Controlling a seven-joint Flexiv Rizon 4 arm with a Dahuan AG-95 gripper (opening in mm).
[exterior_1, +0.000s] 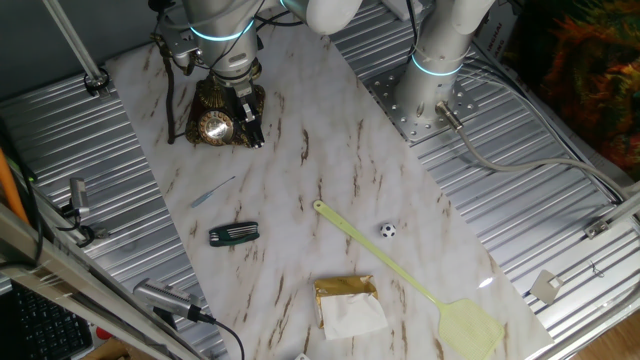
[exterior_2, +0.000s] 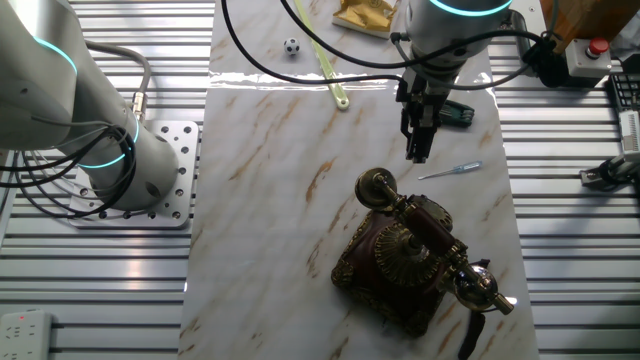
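My gripper (exterior_2: 417, 152) hangs fingers-down above the marbled table, apart from everything on it. Its dark fingers appear close together, but whether the fingers are open or shut is unclear; no held object shows. In exterior view 1 the gripper (exterior_1: 257, 142) overlaps the front of an ornate brown and gold rotary telephone (exterior_1: 217, 127). Exterior view 2 shows the telephone (exterior_2: 395, 265) standing nearer that camera, its handset across the top. A thin screwdriver (exterior_1: 213, 191) and a dark green folding tool (exterior_1: 234, 234) lie close by.
A yellow-green fly swatter (exterior_1: 380, 252) lies diagonally, with a small football (exterior_1: 388, 230) beside its handle. The gold and white packet (exterior_1: 349, 308) is near the table's far end from the telephone. Bare tabletop (exterior_2: 270, 220) stretches between telephone and arm base (exterior_2: 150, 175).
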